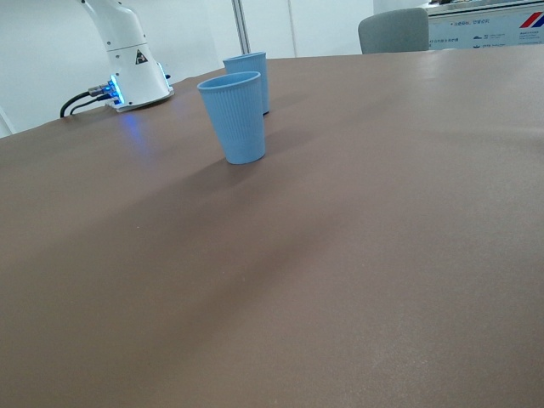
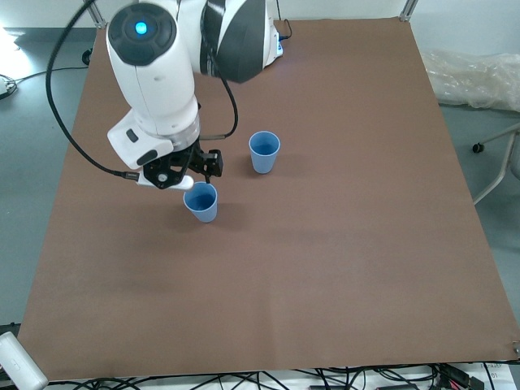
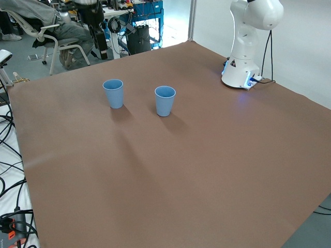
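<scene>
Two pale blue cups stand upright and apart on the brown table (image 2: 268, 276): the farther cup (image 2: 264, 151) and the nearer cup (image 2: 200, 201) in the left view. My black gripper (image 2: 192, 172) is above and just behind the nearer cup in that view; whether it is open or shut is unclear. In the right view a black gripper (image 3: 94, 28) hangs at the top, higher than the left cup (image 3: 113, 94), with the other cup (image 3: 164, 102) to its right. The top view shows both cups, the front one (image 1: 234, 123) partly covering the rear one (image 1: 255, 66), without the gripper.
The white arm base (image 3: 240, 72) stands at the table's edge. Cables (image 3: 15, 181) run outside the table. A chair (image 3: 49, 39) with a seated person is beyond it. Most of the tabletop around the cups is clear.
</scene>
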